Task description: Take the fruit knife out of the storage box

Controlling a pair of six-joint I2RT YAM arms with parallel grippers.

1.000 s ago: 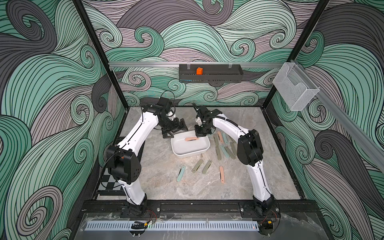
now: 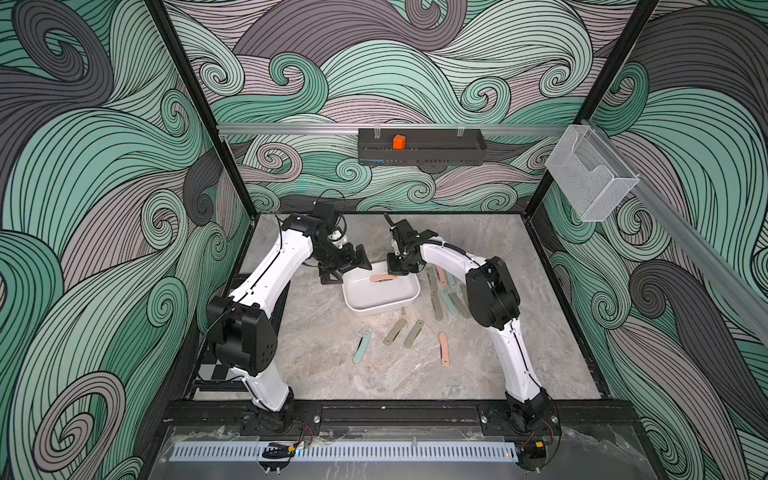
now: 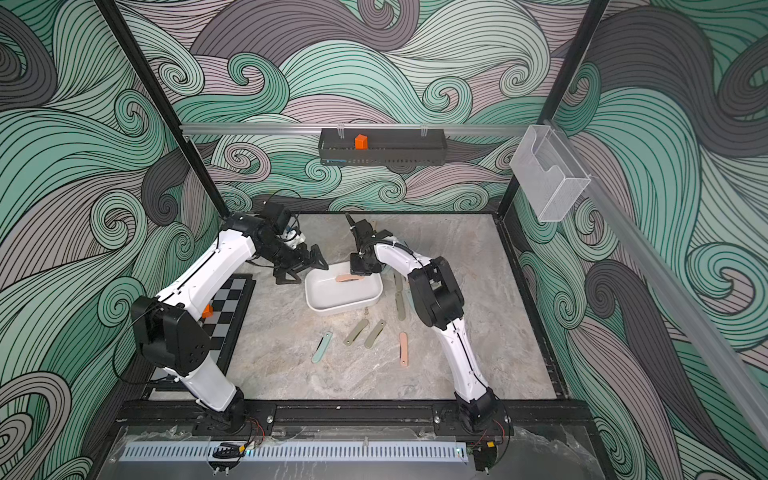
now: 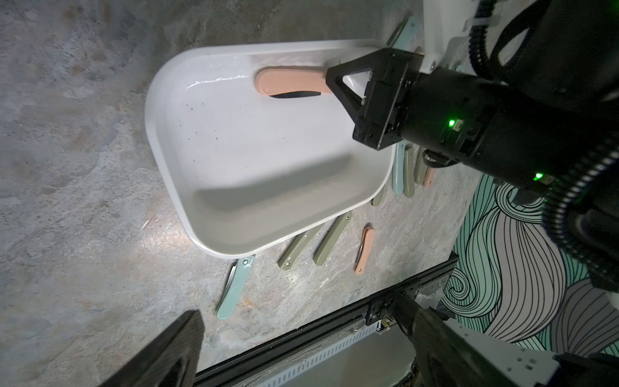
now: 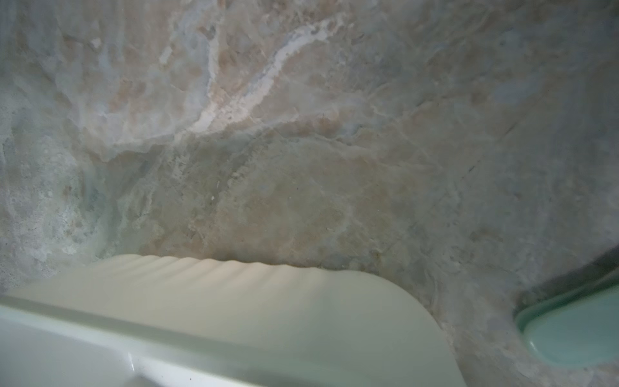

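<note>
A single pink folding fruit knife [image 4: 290, 80] lies inside the white storage box [image 4: 212, 248], along its far wall. Its right end is hidden by my right gripper, whose fingers look closed together in the left wrist view. Whether they touch the knife cannot be told. The right wrist view shows the box's outer side [image 5: 290, 309] and no fingers. My left gripper [image 2: 349, 267] stands open at the box's far left corner, its fingers [image 4: 171, 351] wide apart with nothing between them.
Several green, teal and pink knives lie on the table: a teal one [image 2: 361, 347] and a pink one [image 2: 444, 349] in front, a cluster [image 2: 436, 304] right of the box under the right arm. The table's far right is clear.
Both grippers have shifted slightly left, the left one a little more. The pink knife and the box stay in place.
</note>
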